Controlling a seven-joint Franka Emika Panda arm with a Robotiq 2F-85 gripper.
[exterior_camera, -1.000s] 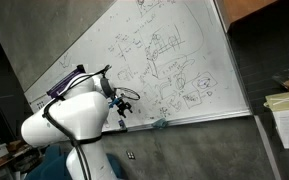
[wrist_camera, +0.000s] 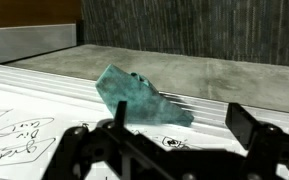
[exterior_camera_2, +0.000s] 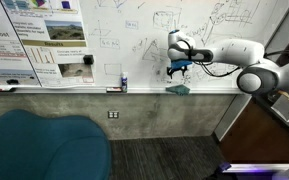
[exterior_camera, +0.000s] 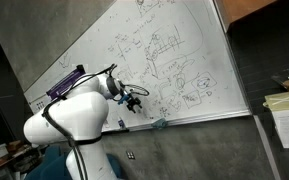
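A green cloth (wrist_camera: 134, 98) lies crumpled on the whiteboard's ledge, one corner standing up; exterior view 2 shows the same cloth (exterior_camera_2: 178, 90) below the arm. My gripper is open, its dark fingers wide apart with nothing held between them. In the wrist view the cloth appears beyond the fingers, mostly toward the left one, and no contact shows. Exterior view 1 has the gripper (exterior_camera: 135, 100) close to the board, up and to the left of the cloth (exterior_camera: 160, 124).
The whiteboard (exterior_camera: 199, 60) carries many dark drawings. A small bottle (exterior_camera_2: 124, 81) stands on the ledge left of the cloth, and posters (exterior_camera_2: 54, 32) hang farther left. A teal chair (exterior_camera_2: 49, 135) is below. Wall beneath the ledge is mostly bare.
In exterior view 1 the gripper has shifted right along the board, closer to the cloth, since about a second ago. The cloth appears unmoved.
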